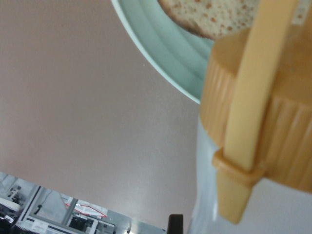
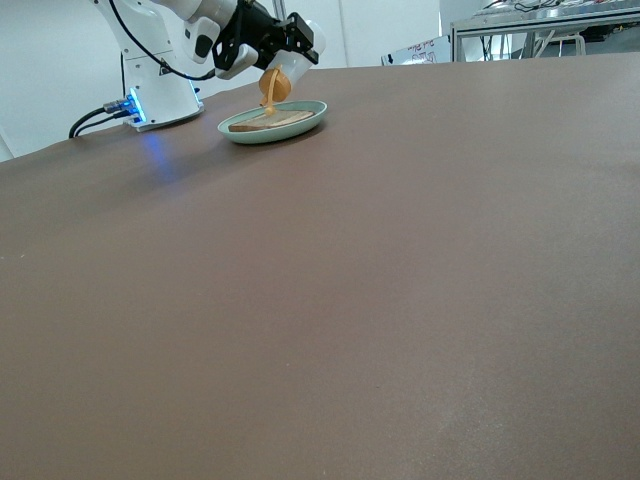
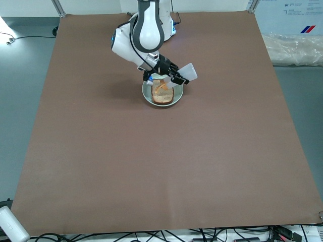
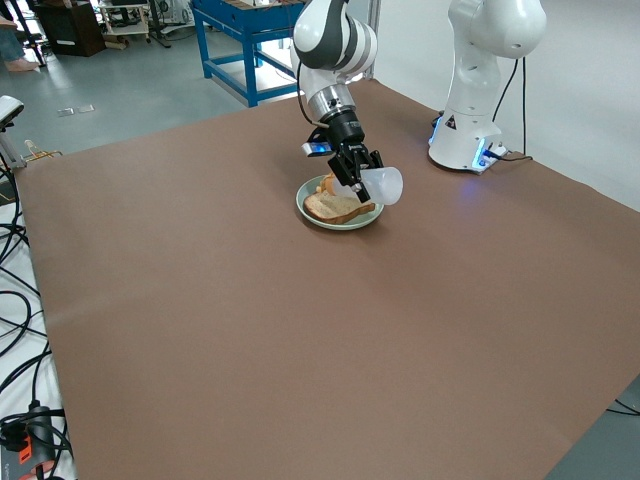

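My gripper (image 3: 174,75) is shut on a translucent squeeze bottle (image 3: 187,71) with an orange cap (image 2: 276,85), held tilted with the cap low over a slice of bread (image 3: 162,97) on a pale green plate (image 4: 355,223). In the wrist view the cap (image 1: 287,136) fills the right side, beside the plate rim (image 1: 156,61) and part of the bread (image 1: 200,14). Whether the cap touches the bread I cannot tell.
The brown table (image 3: 166,166) is otherwise clear on all sides of the plate. A white robot base (image 4: 462,140) stands at the table's back edge, with cables. Cables and devices lie beyond the edge in the left camera view.
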